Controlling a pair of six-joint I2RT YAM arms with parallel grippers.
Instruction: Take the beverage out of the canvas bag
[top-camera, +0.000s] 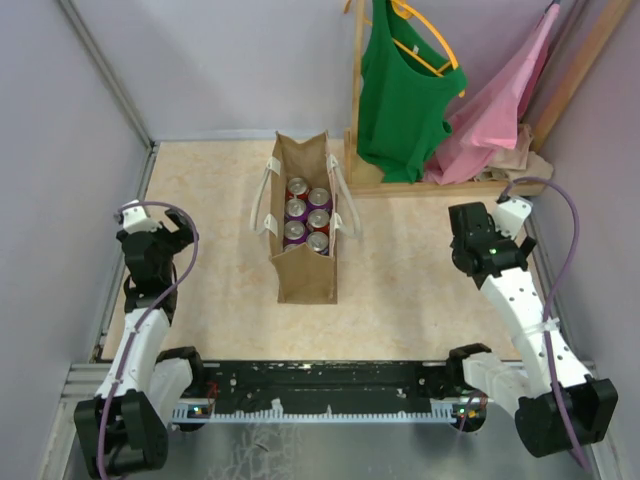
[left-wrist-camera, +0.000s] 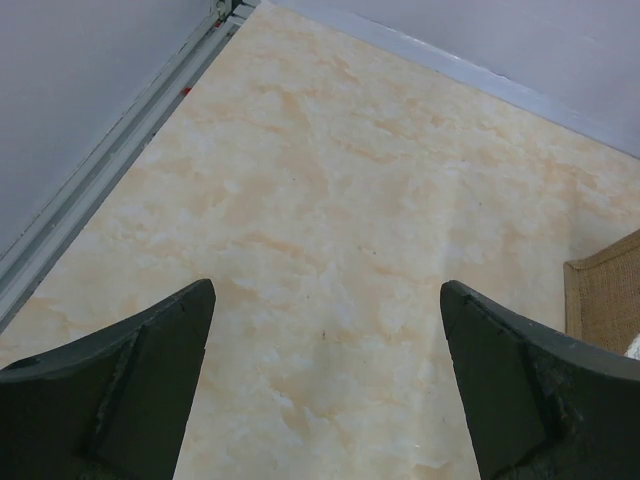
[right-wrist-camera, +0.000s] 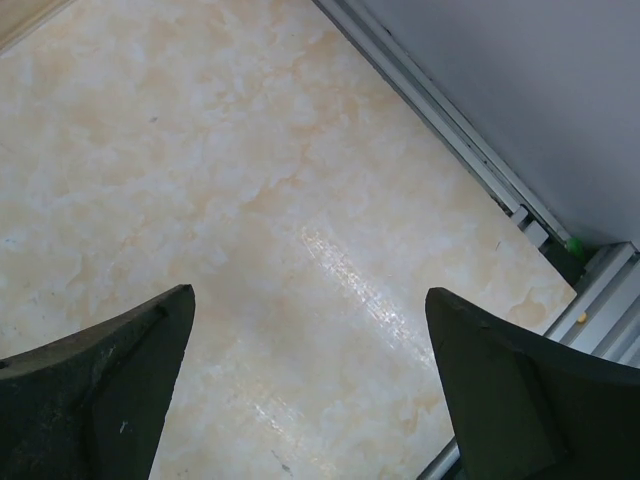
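Upright in the middle of the table, a tan canvas bag (top-camera: 306, 284) has its mouth open to the top view, with a white handle on each side. Inside it several purple and red cans (top-camera: 318, 220) stand in two columns, silver lids up. A bit of the bag's side (left-wrist-camera: 605, 290) shows at the right of the left wrist view. Well to the bag's left, my left gripper is open over bare table. My right gripper, far to the bag's right, is also open with nothing between its fingers.
Behind and right of the bag, a wooden rack (top-camera: 375, 187) holds a green garment (top-camera: 405, 100) and a pink cloth (top-camera: 490, 120). Bare table (top-camera: 415, 270) lies on both sides of the bag. Walls close in the left, back and right.
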